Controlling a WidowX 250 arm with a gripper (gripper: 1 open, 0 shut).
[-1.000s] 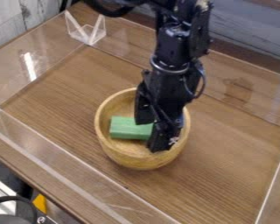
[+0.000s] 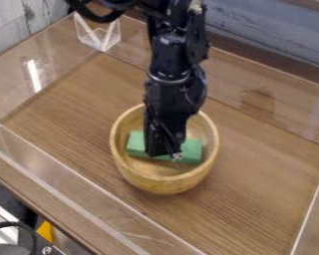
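A tan wooden bowl (image 2: 162,179) sits in the middle of the wooden table, with a green block (image 2: 140,142) lying inside it. The black gripper (image 2: 170,139) is over the bowl and hides part of the block; its fingertips are dark and overlapped, with nothing between them, and they look close together.
A clear plastic container (image 2: 99,30) stands at the back left. The table (image 2: 255,189) is bare to the right and left of the bowl. Walls edge the table at the back, and a dark cable is at the lower left.
The gripper has moved left and back from the bowl's right side toward its middle, and its fingers appear drawn closer together. My gripper missed the green block: its fingers shut on nothing, and the block is still lying in the bowl. More of the block's right end now shows.
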